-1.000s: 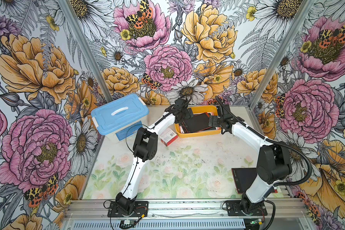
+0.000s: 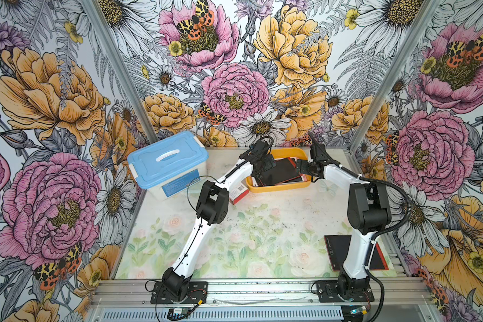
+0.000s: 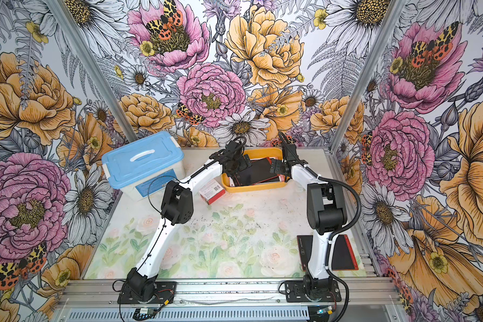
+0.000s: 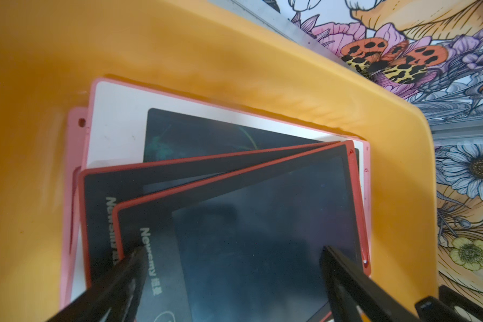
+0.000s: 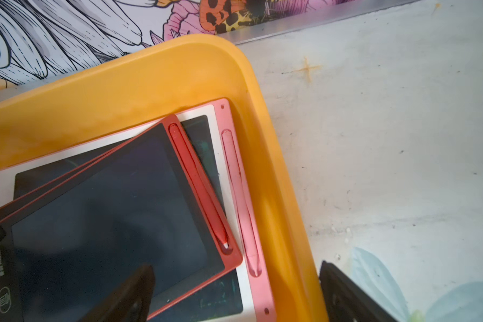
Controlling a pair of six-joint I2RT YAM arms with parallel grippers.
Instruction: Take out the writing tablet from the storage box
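Observation:
Several writing tablets (image 4: 263, 230) lie stacked in the yellow bin (image 5: 263, 145): black ones with red edges on top, a white-and-pink one (image 4: 118, 107) beneath. My left gripper is open over the top black tablet, its fingers to either side of the view. My right gripper is open at the bin's right end, one finger over the tablets and the other over the rim's outer side. Whether either touches anything I cannot tell.
A lidded box with blue top (image 2: 166, 155) stands at the left, a red-and-white carton (image 3: 212, 192) in front of the bin. Another tablet (image 3: 343, 252) lies front right, partly behind the right arm. The table's middle is clear.
My right arm has swung inward and its elbow has risen toward the back; its gripper has shifted slightly. The left arm's elbow has moved a little to the right.

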